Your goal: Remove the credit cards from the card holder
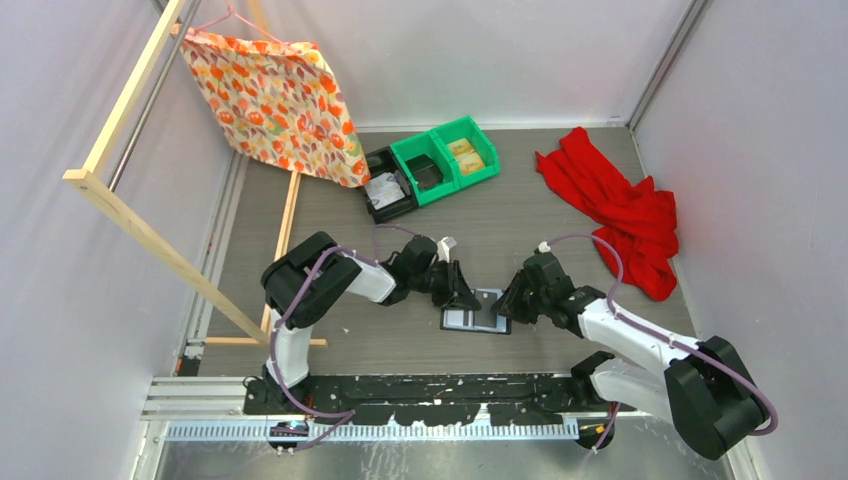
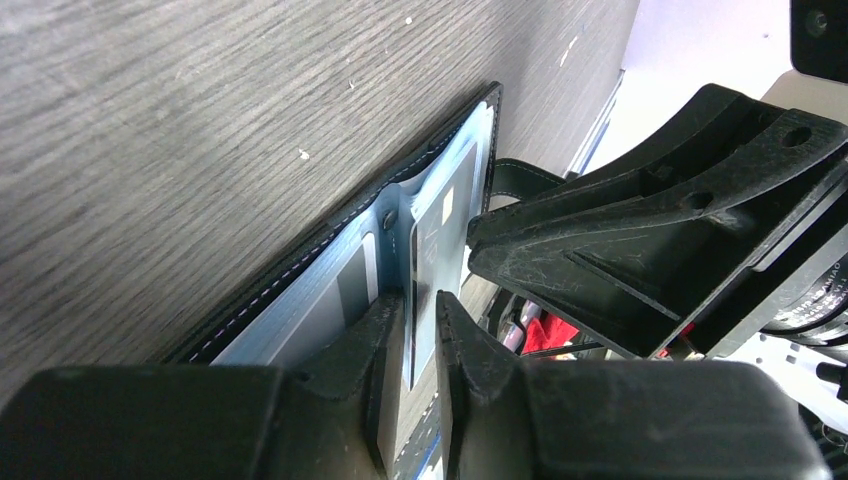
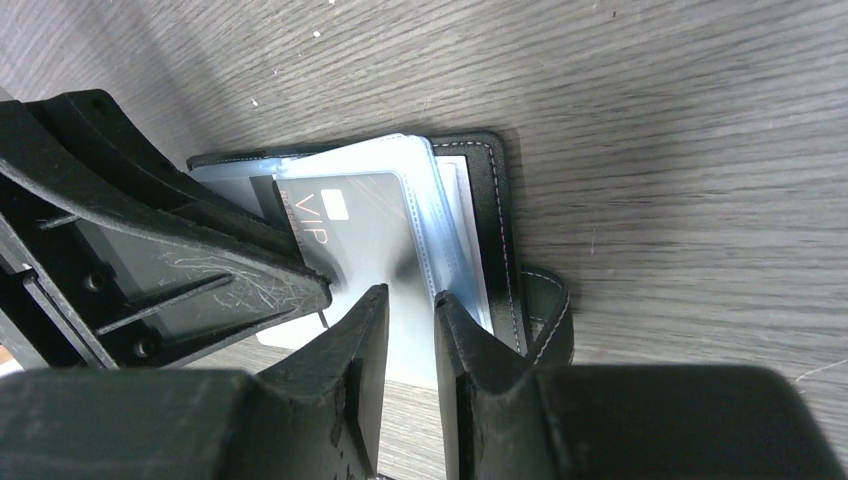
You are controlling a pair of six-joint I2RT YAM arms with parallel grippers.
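A black card holder (image 1: 476, 331) with pale blue sleeves lies opened out on the table between my two grippers. In the left wrist view, a grey card (image 2: 447, 230) sits in a raised sleeve leaf. My left gripper is shut on the edge of that leaf, which runs between its fingertips. A grey "VIP" card (image 3: 352, 225) shows in its sleeve in the right wrist view. Over this sleeve's right part, my right gripper stands narrowly open, the card's surface visible between its fingertips. Whether those fingertips touch the sleeve is unclear.
Green bins (image 1: 450, 160) and a black bin (image 1: 392, 210) stand at the back. A red cloth (image 1: 610, 210) lies at the right, and a patterned cloth (image 1: 275, 105) hangs at the left. Bare table surrounds the holder.
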